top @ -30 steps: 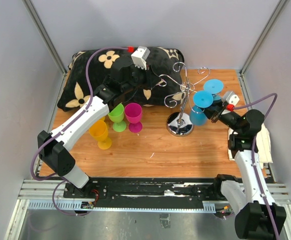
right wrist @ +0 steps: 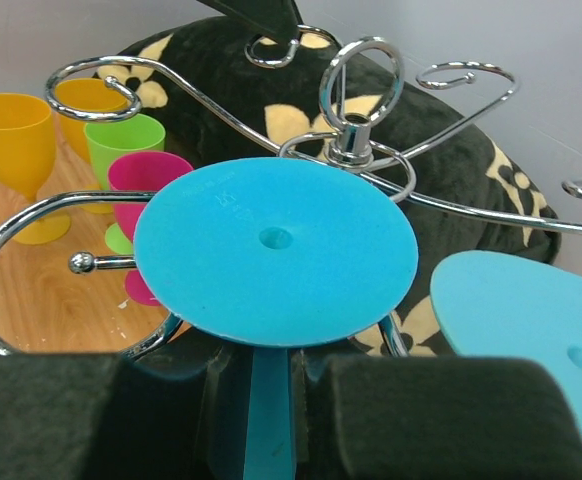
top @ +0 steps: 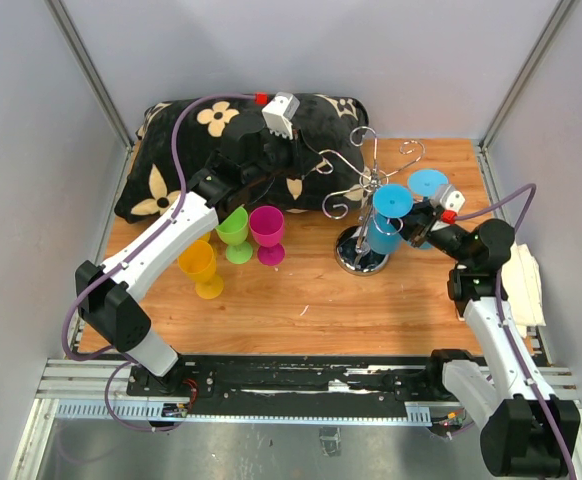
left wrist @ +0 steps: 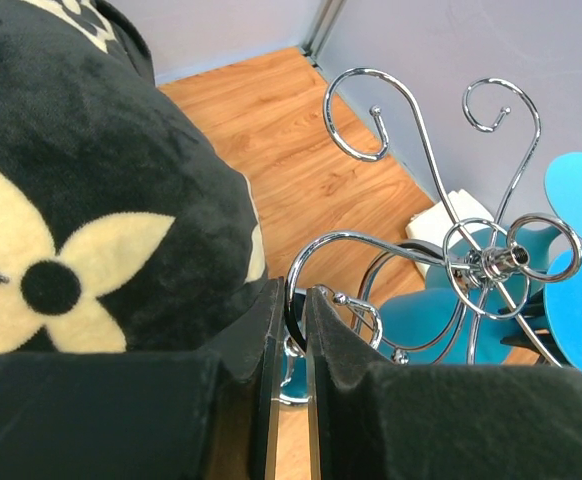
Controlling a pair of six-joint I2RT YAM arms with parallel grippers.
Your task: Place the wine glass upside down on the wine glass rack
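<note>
A blue wine glass (top: pixel 392 201) is upside down at the front right of the chrome rack (top: pixel 370 181), its round foot uppermost. My right gripper is shut on its stem, just under the foot, and a curled rack arm (right wrist: pixel 31 213) loops around on the left. Whether the foot rests on that wire cannot be told. A second blue glass (top: pixel 428 182) hangs upside down beside it, behind my right gripper. Over at the rack's left side, my left gripper is shut on one of the curled wire arms (left wrist: pixel 316 241).
Orange (top: pixel 201 266), green (top: pixel 235 236) and pink (top: pixel 268 233) glasses stand upright to the left. Behind the rack lies a dark flowered cushion (top: pixel 151 150). A folded cloth (top: pixel 523 285) is at the right edge. The front middle of the table is bare.
My right gripper has carried the blue glass leftward and slightly toward the front, closer in to the rack's middle post. The left arm stays where it was.
</note>
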